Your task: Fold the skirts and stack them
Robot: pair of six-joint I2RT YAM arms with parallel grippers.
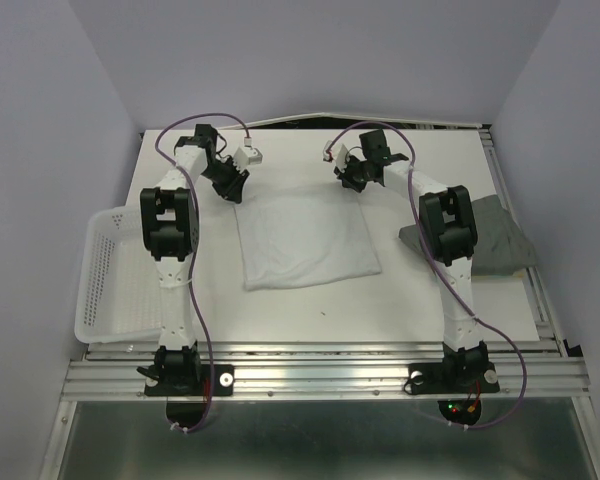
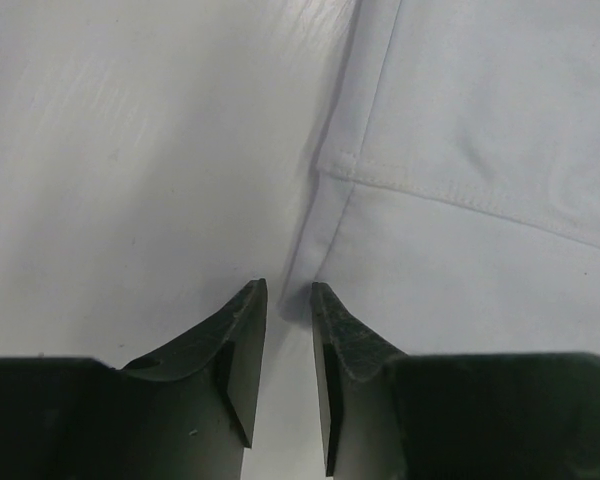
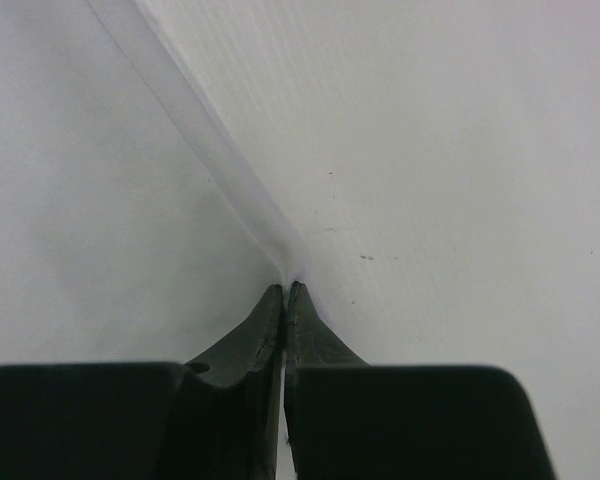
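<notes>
A white skirt (image 1: 305,235) lies flat on the table between the two arms. At its far left corner is my left gripper (image 1: 236,199). The left wrist view shows that gripper's fingers (image 2: 242,340) parted a little around the skirt's corner (image 2: 298,304), a gap still showing between them. My right gripper (image 1: 357,187) is at the far right corner. In the right wrist view its fingertips (image 3: 302,305) are pressed together on the cloth's folded edge (image 3: 270,225).
On the left of the table stands an empty white basket (image 1: 125,280). A dark grey folded cloth (image 1: 495,240) lies at the right, partly under the right arm. Bare table (image 1: 320,315) shows in front of the skirt.
</notes>
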